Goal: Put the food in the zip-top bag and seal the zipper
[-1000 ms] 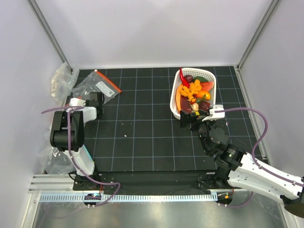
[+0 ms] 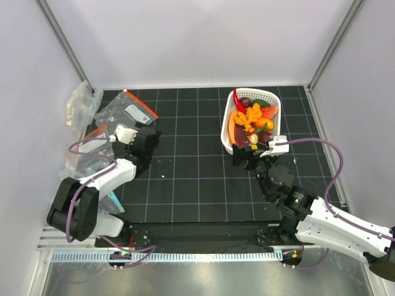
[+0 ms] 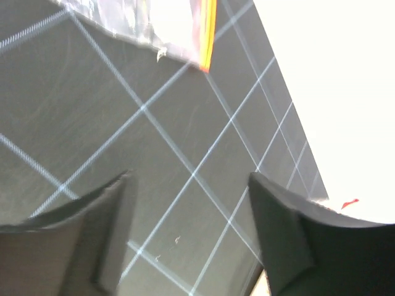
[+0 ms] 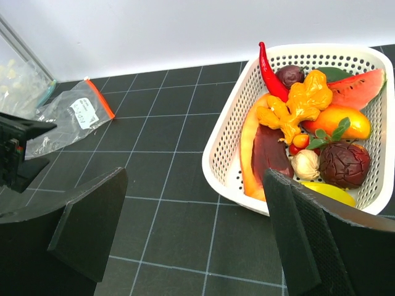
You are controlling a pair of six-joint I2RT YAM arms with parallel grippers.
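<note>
Clear zip bags lie at the left of the dark mat; one flat bag with an orange zipper [image 2: 126, 112] is at the back left, its corner also showing in the left wrist view as a bag [image 3: 154, 24]. My left gripper [image 2: 154, 135] is over the mat just in front of that bag, fingers apart, nothing between them. My right gripper stands open in front of the food basket, empty. Toy food, such as a red chili [image 4: 271, 71], ginger [image 4: 302, 102] and watermelon [image 4: 358, 89], fills the white basket [image 2: 224, 126] [image 4: 216, 154].
Another clear bag [image 2: 82, 106] holding pale contents leans on the left wall. More bags, one with an orange zipper and one with a blue edge [image 2: 116, 202], lie under and beside the left arm. The middle of the mat [image 2: 187, 166] is clear.
My left arm has swung from the bags at the left toward the right, leaving the back-left bag in place. The right arm has barely moved.
</note>
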